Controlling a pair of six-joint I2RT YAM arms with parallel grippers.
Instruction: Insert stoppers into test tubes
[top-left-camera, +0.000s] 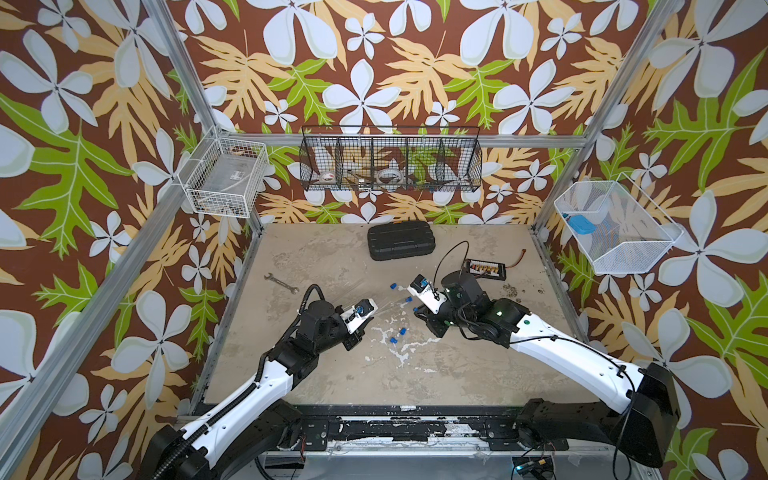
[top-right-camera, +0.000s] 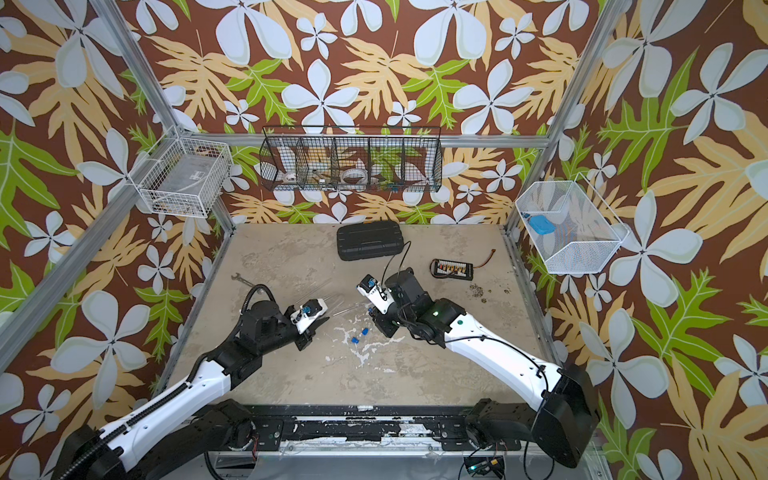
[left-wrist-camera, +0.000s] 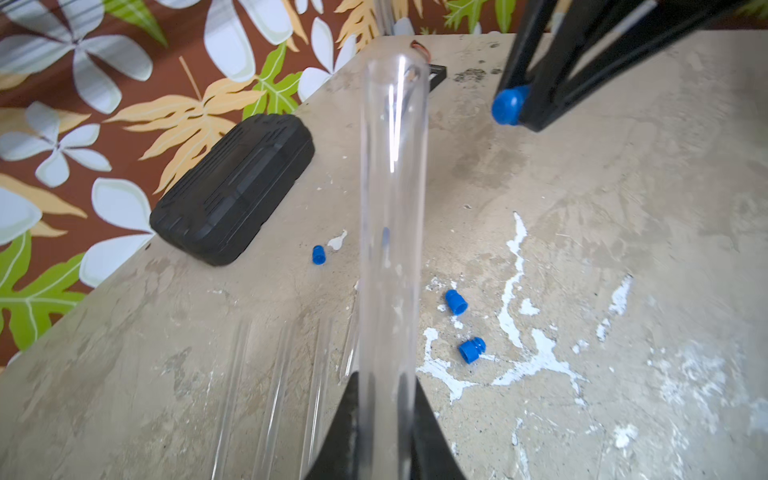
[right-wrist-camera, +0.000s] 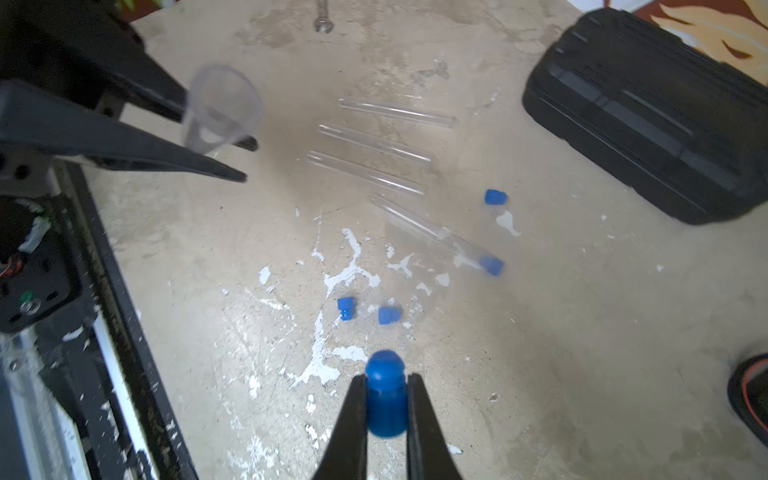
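Clasped in my left gripper, a clear test tube (left-wrist-camera: 392, 200) stands with its open mouth away from the fingers. My right gripper is shut on a blue stopper (right-wrist-camera: 386, 376), its rounded end showing past the fingertips. The right wrist view has the held tube's mouth at upper left, well apart from that stopper. Three bare tubes, one of them the nearest tube (right-wrist-camera: 366, 173), lie on the table; another tube (right-wrist-camera: 436, 232) has a blue stopper (right-wrist-camera: 492, 264) at its end. Three loose stoppers lie about, one the far stopper (right-wrist-camera: 495, 197).
A black case (top-left-camera: 401, 240) sits at the back of the table. A small boxed device (top-left-camera: 485, 269) with a cable lies back right, and a wrench (top-left-camera: 281, 282) back left. Wire baskets hang above. The front of the table is clear.
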